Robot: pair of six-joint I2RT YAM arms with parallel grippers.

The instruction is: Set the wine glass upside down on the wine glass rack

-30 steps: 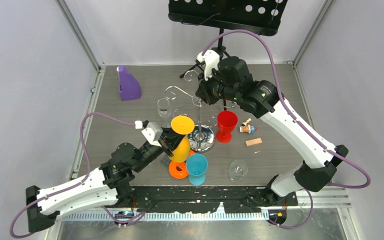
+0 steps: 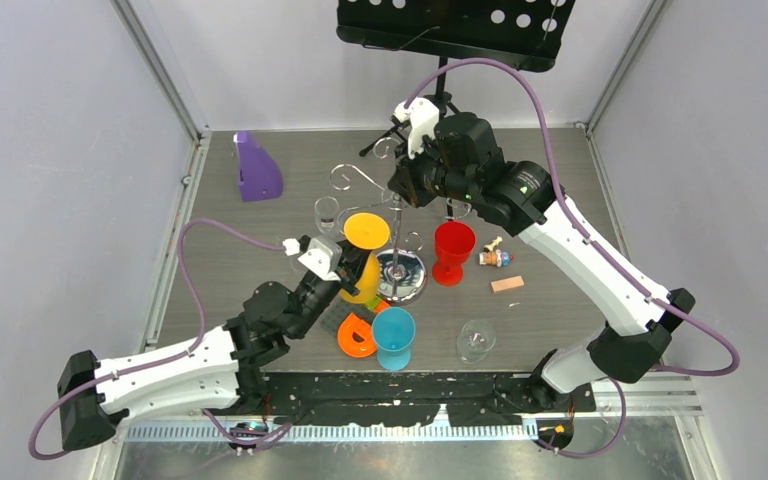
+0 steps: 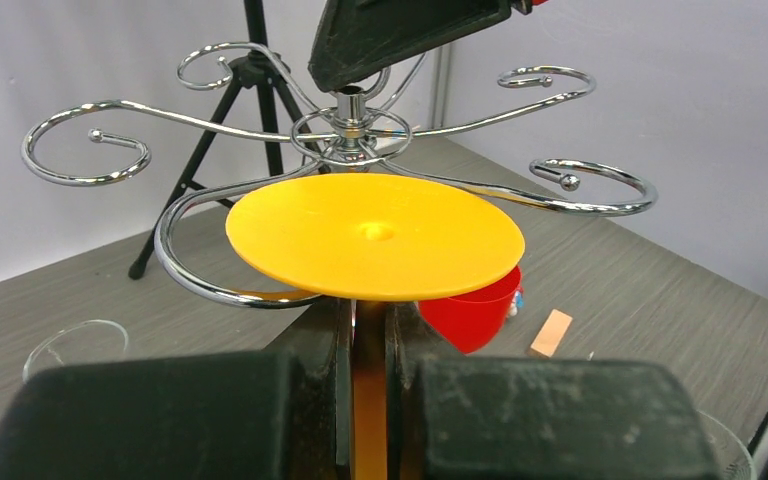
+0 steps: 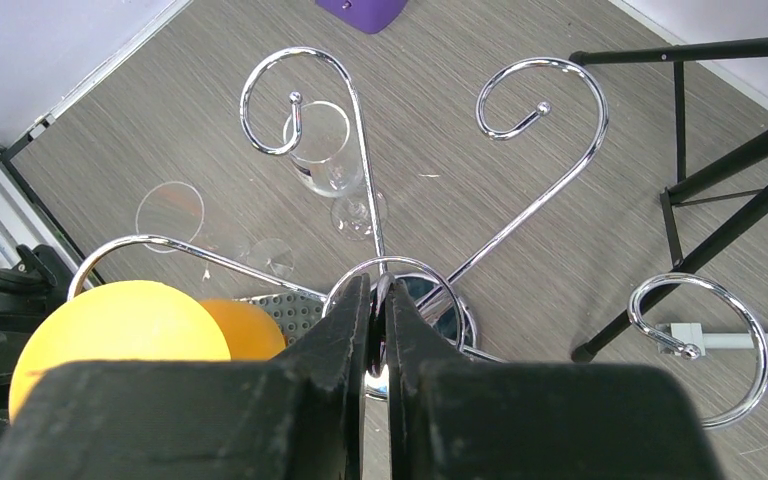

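Note:
A yellow wine glass is held upside down, its round foot point(image 3: 375, 230) uppermost and its bowl point(image 2: 368, 282) below. My left gripper is shut on the stem under the foot. The chrome wine glass rack has curled arms spreading from a central post; one hook point(image 3: 175, 245) curves close around the left side of the yellow foot in the left wrist view. Whether the hook touches the stem is hidden by the foot. At the top of the post my right gripper is shut on the rack's metal top piece. The rack's base point(image 2: 402, 276) stands on the table.
Red point(image 2: 453, 250) and blue point(image 2: 393, 336) goblets stand near the rack, with clear glasses point(image 2: 475, 341) around. A purple object point(image 2: 257, 170) is at the back left, and a tripod stand's leg point(image 4: 740, 170) lies behind the rack. Open table shows at the left.
My left gripper moved toward the back with the yellow glass. The rack's lower parts shifted slightly; the right arm looks still.

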